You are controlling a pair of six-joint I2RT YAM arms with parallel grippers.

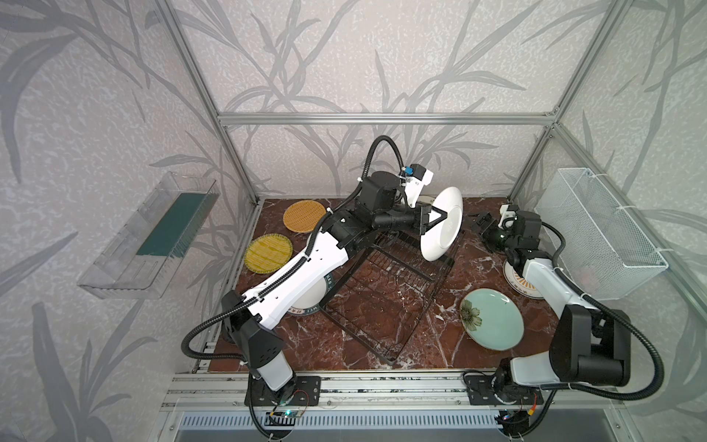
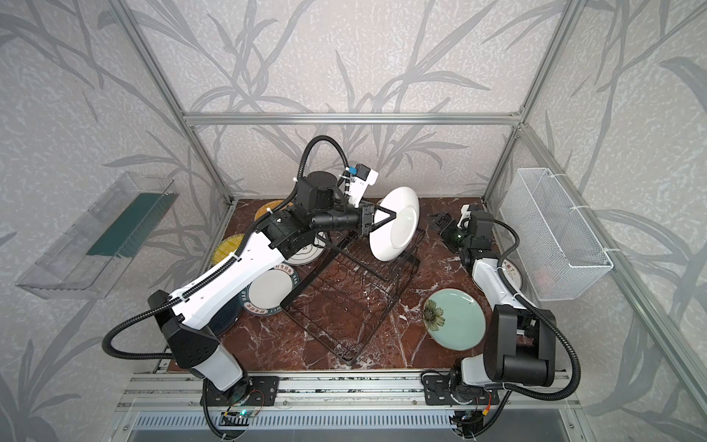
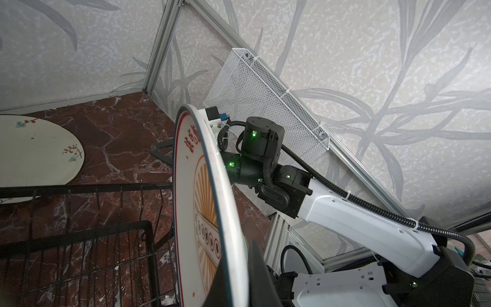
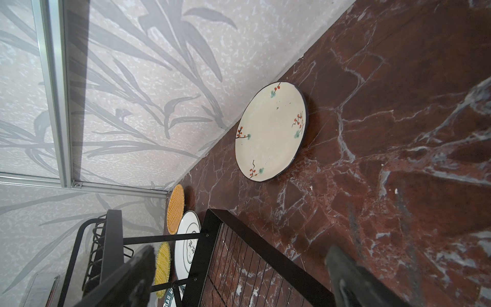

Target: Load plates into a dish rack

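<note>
My left gripper (image 1: 434, 215) is shut on a white plate (image 1: 450, 202), holding it tilted nearly upright above the back of the black dish rack (image 1: 366, 337); in the left wrist view its decorated face (image 3: 194, 204) shows orange rays and red marks. My right gripper (image 1: 478, 224) stands open at the right, beside the held plate and over bare table. A cream plate with flower sprigs (image 4: 271, 130) lies by the back wall. A mint plate (image 1: 495, 320) lies right of the rack, an orange-rayed plate (image 1: 515, 282) partly under the right arm.
An orange plate (image 1: 303, 216), a yellow plate (image 1: 268, 252) and other plates lie left of the rack, partly hidden by the left arm. A white mesh basket (image 1: 604, 235) is on the right wall, a clear tray (image 1: 118, 272) on the left.
</note>
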